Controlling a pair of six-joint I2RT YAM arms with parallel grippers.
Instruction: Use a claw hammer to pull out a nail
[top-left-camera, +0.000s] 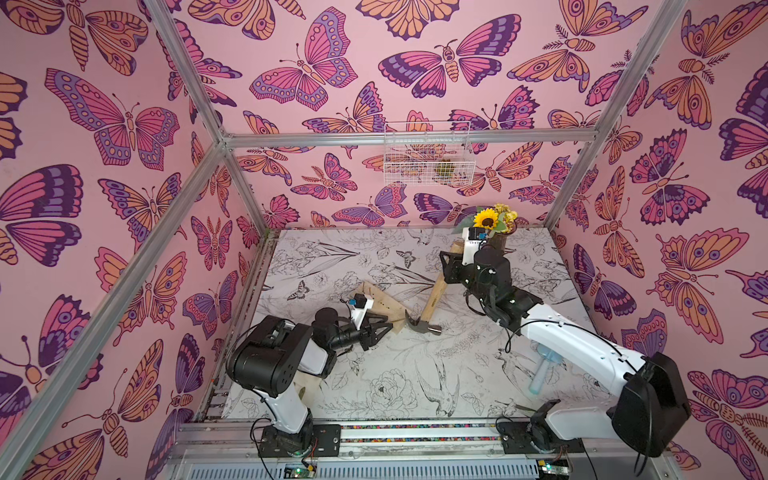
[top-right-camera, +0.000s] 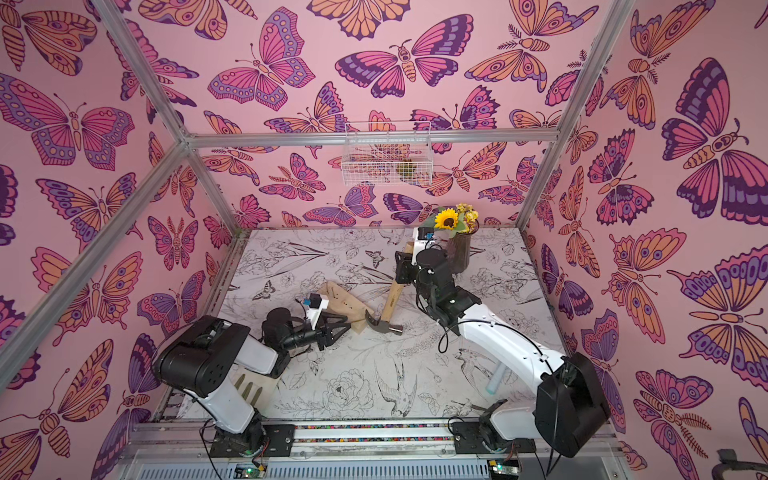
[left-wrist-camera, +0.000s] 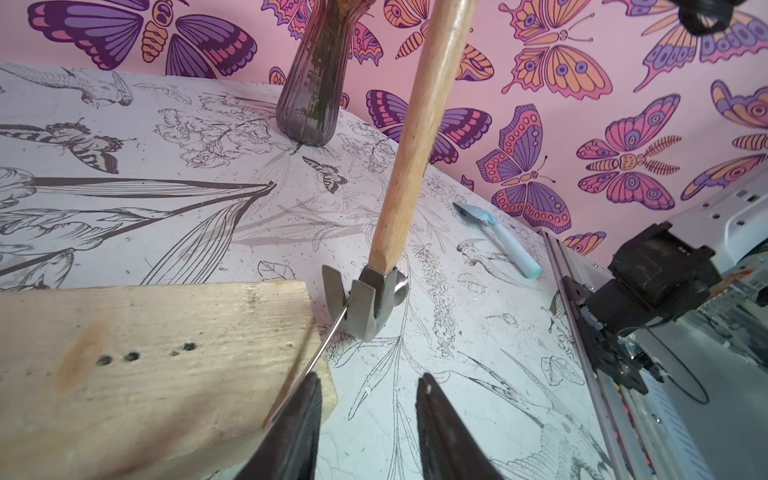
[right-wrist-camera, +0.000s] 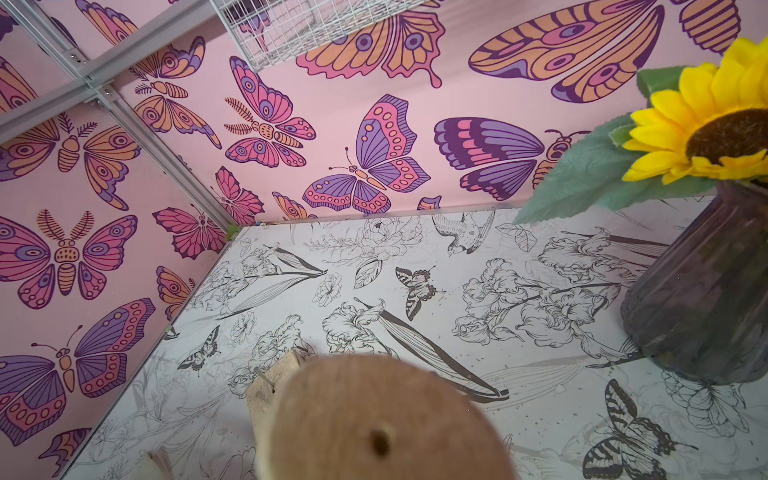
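A long nail (left-wrist-camera: 308, 368) leans up from the pale board (left-wrist-camera: 152, 344), its upper end at the claw of the hammer head (left-wrist-camera: 368, 304). The hammer's wooden handle rises to my right gripper (top-left-camera: 453, 265) at its upper end; its fingers' grip is unclear, and the right wrist view shows only the handle's end (right-wrist-camera: 384, 416). My left gripper (top-right-camera: 336, 328) is open beside the board, low and left of the hammer head, with nothing clearly between its fingers in the left wrist view.
A vase (left-wrist-camera: 312, 88) with sunflowers stands at the back right. A light blue tool (left-wrist-camera: 512, 248) lies at the near right, under the right arm in the top views. A wire basket (top-left-camera: 429, 164) hangs on the back wall.
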